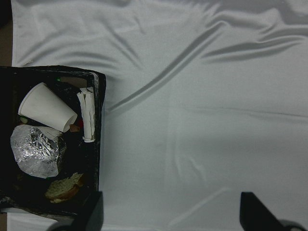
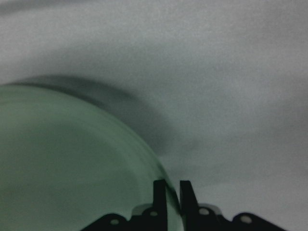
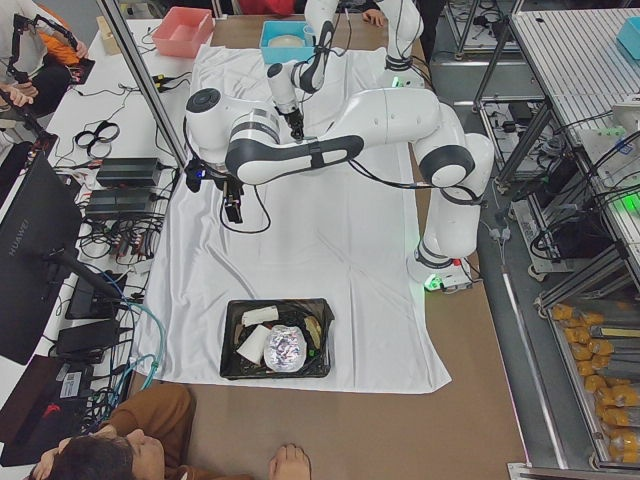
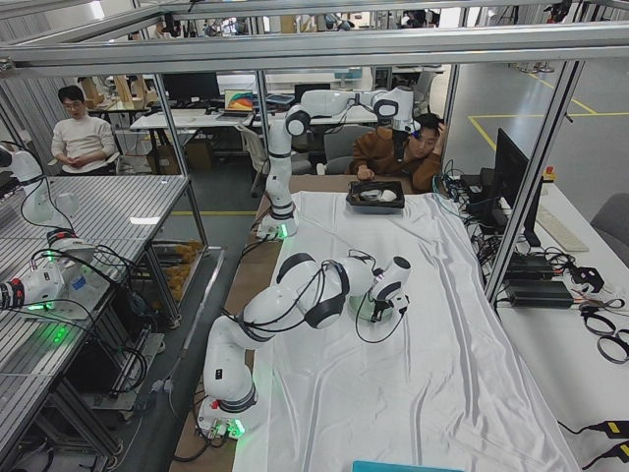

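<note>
A pale green round plate (image 2: 62,154) lies on the white cloth, largely hidden by an arm in both camera views. My right gripper is at its rim, fingers close together on either side of it; whether they grip it I cannot tell. My left gripper hangs open over the cloth, nothing between its fingers. Beside it in the left wrist view is a black tray (image 1: 97,120) holding a white paper cup (image 1: 47,107), a crumpled foil ball (image 1: 36,149), a bread piece (image 1: 62,190) and a white paper roll (image 1: 87,114).
A blue bin (image 3: 285,30) and a pink bin (image 3: 183,30) stand at the far end. Cables and electronics fill the side table (image 3: 145,60). A seated person (image 4: 388,152) is close behind the tray. The middle of the cloth (image 3: 290,260) is clear.
</note>
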